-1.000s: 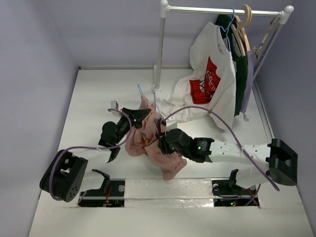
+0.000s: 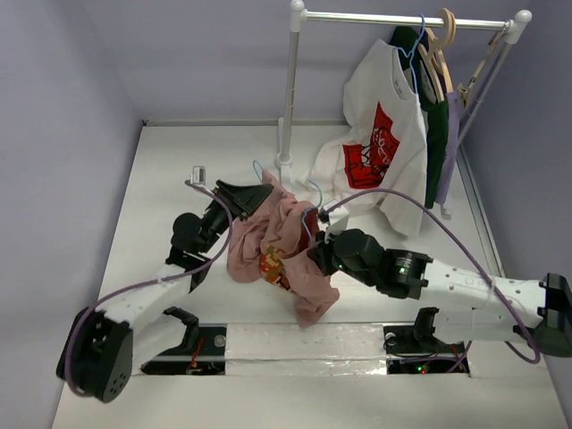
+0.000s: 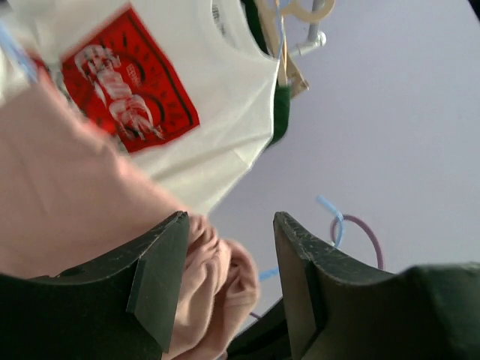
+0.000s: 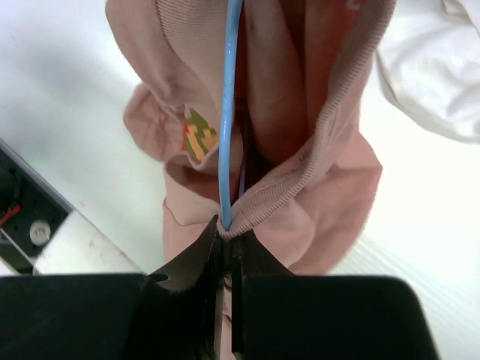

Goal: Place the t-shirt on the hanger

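Note:
The pink t-shirt, with a colored print on its front, hangs bunched between my two grippers. A blue hanger runs into its neck opening in the right wrist view; thin blue parts show beside the cloth in the top view. My right gripper is shut on the ribbed collar edge and the hanger where they meet. At the shirt's upper left, my left gripper has its fingers apart, with a fold of pink cloth lying by the left finger. Much of the hanger is hidden inside the shirt.
A white rack stands at the back right, holding a white shirt with a red print, a green garment and a purple one. The table's left back is bare.
My right gripper has moved right, drawing the shirt's collar wider and shifting the hanger. The left gripper's fingers have parted, while its arm has tilted slightly. More of the print shows.

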